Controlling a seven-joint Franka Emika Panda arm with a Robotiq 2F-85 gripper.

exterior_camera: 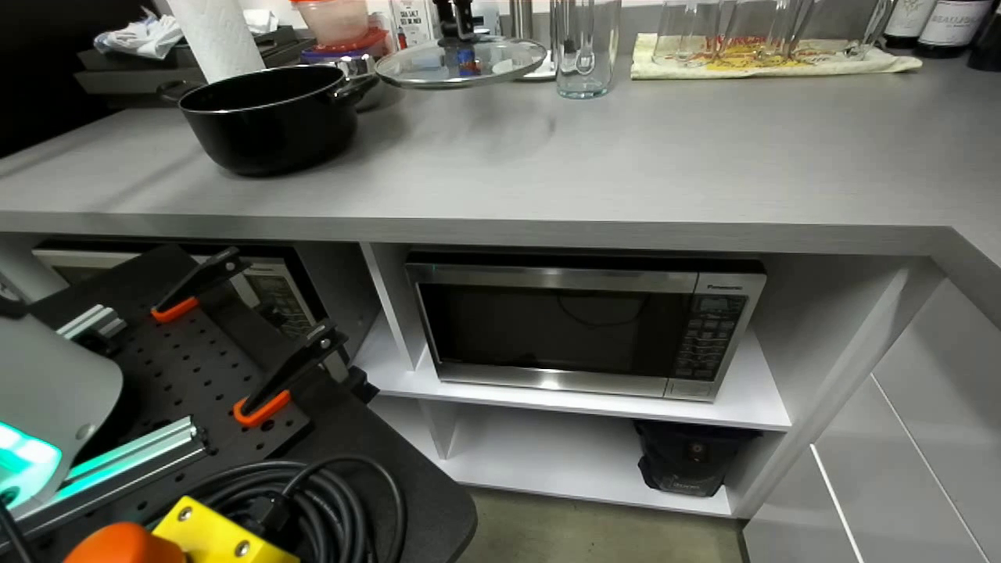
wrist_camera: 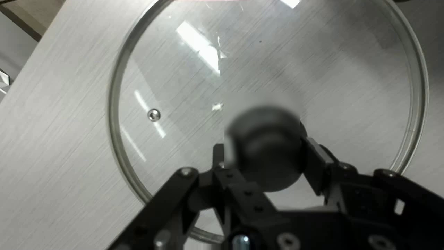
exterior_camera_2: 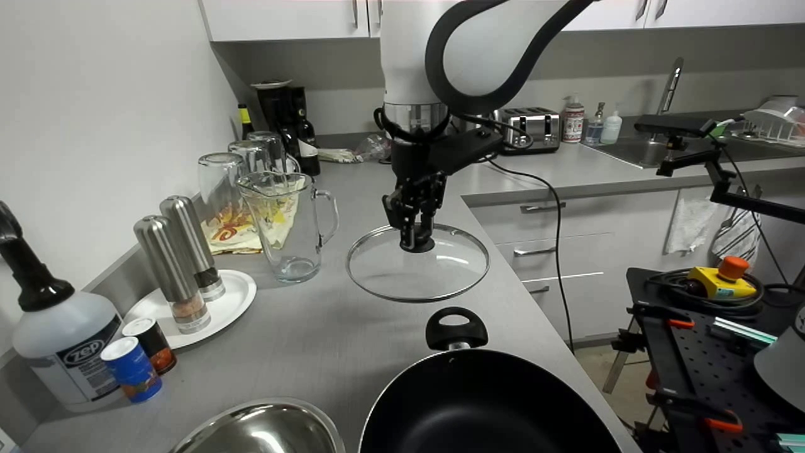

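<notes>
A round glass lid (exterior_camera: 413, 64) with a steel rim hangs above the grey counter, right of the black pot (exterior_camera: 267, 131). My gripper (exterior_camera_2: 417, 219) is shut on the lid's dark knob (wrist_camera: 269, 146), one finger on either side of it. In exterior view 2 the lid lies roughly level behind the pot, whose near handle (exterior_camera_2: 457, 329) points toward it. From the wrist, the glass and most of its rim (wrist_camera: 114, 112) are visible, with the lower part hidden behind my fingers. The pot stands uncovered and looks empty.
A glass pitcher (exterior_camera_2: 287, 226) and steel mills (exterior_camera_2: 172, 264) on a white plate stand along the wall side. A steel bowl (exterior_camera_2: 260, 430) sits beside the pot. Open counter (exterior_camera: 704, 159) extends to the right.
</notes>
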